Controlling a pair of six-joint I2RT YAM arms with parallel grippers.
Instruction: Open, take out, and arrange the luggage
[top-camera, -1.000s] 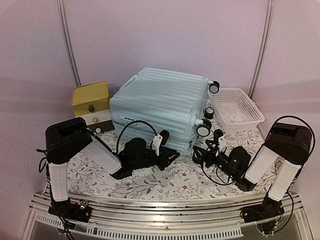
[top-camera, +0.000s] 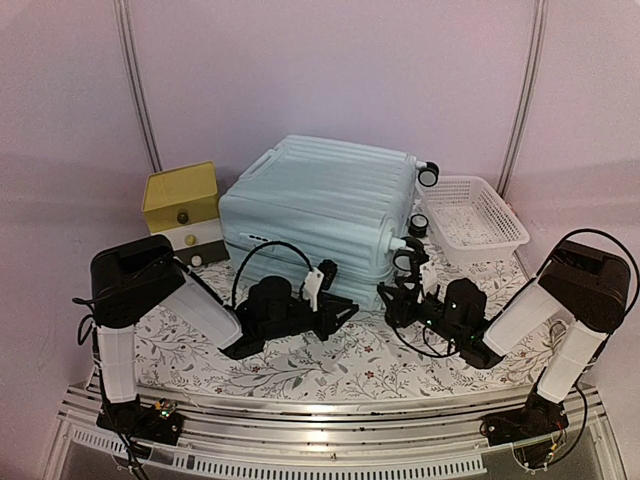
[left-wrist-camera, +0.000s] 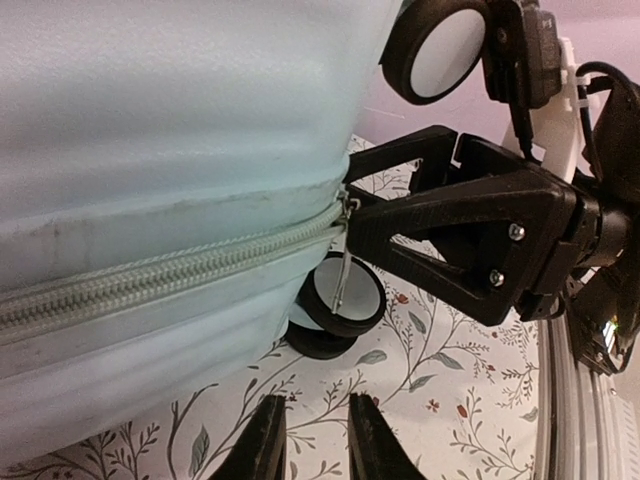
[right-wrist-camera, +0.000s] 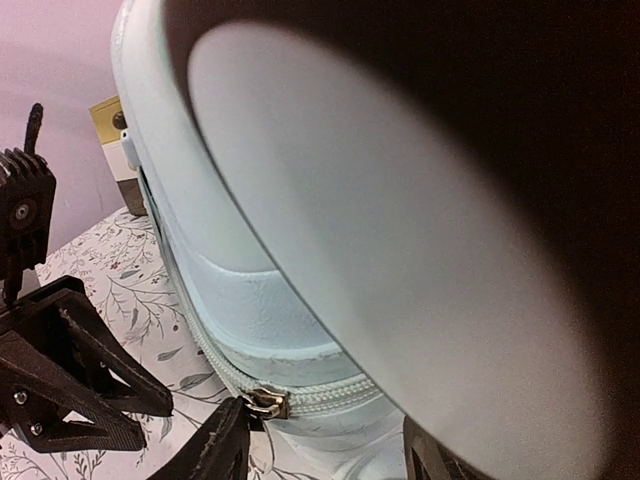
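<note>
A pale blue suitcase (top-camera: 310, 200) lies flat on the floral surface, wheels to the right. Its zipper (left-wrist-camera: 160, 280) runs along the side, with a metal pull (right-wrist-camera: 267, 402) at the front corner. My right gripper (top-camera: 398, 300) is at that corner, its fingers around the pull in the right wrist view; whether they have closed on it is hard to tell. My left gripper (top-camera: 338, 310) is in front of the suitcase, a little left of the right one, its fingertips low in the left wrist view; what is between them does not show.
A yellow-topped drawer box (top-camera: 180, 190) stands at the left. A white basket (top-camera: 475, 210) stands at the back right. The front strip of the patterned surface (top-camera: 300, 375) is clear.
My right gripper has moved left and toward the back, closer to the suitcase's front corner and zipper. The left arm and the suitcase look unmoved.
</note>
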